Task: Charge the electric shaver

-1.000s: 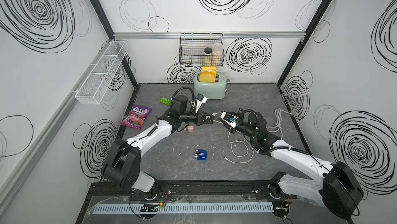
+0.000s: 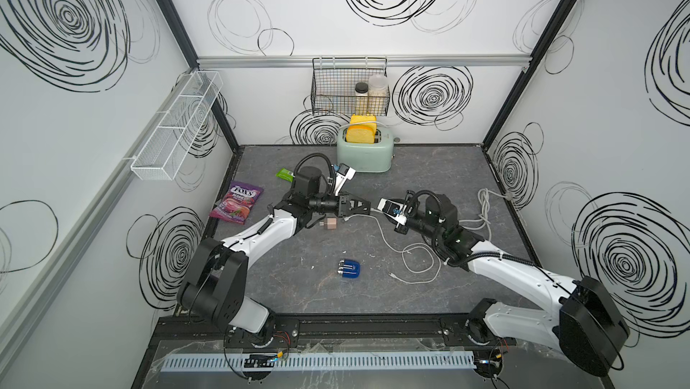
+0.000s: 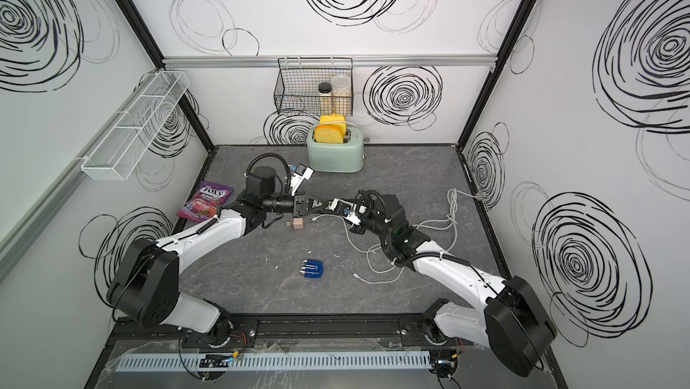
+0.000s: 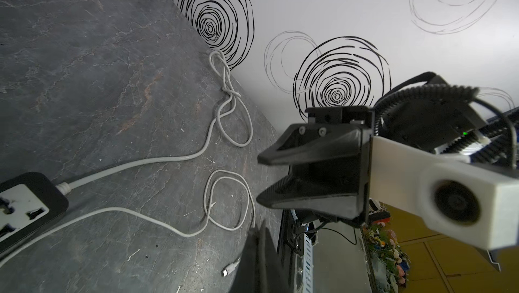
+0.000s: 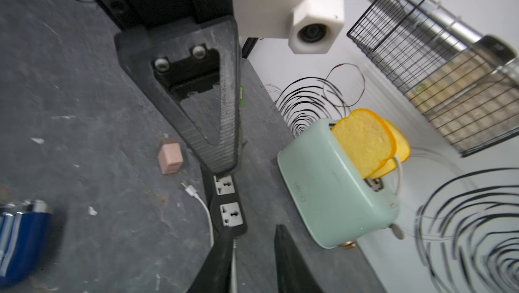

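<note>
The blue shaver (image 2: 349,268) lies on the table in front of both grippers. My left gripper is shut, its fingers together with nothing between them. The white charging cable (image 5: 204,206) lies outside those fingers, its plug (image 5: 188,187) on the table near the pink adapter (image 5: 170,155). The cable's other end (image 4: 231,267) lies on the table, seen in the left wrist view. My right gripper faces the left one, open, with an empty gap between its fingers. Below and beyond the left gripper is the black power strip (image 5: 221,202), partly hidden.
A green toaster (image 3: 335,155) with yellow bread slices stands at the back under a wire basket (image 3: 313,91). The snack bag (image 2: 237,202) lies at the left edge. The power strip's thick cord (image 4: 135,163) runs to the right wall. The front table is mostly clear.
The cable's plug end, earlier hidden around the grippers, now lies on the table beneath the left gripper. My left gripper has just closed without catching the white charging cable between its fingers. The right gripper moved slightly left; the left shifted only a little.
</note>
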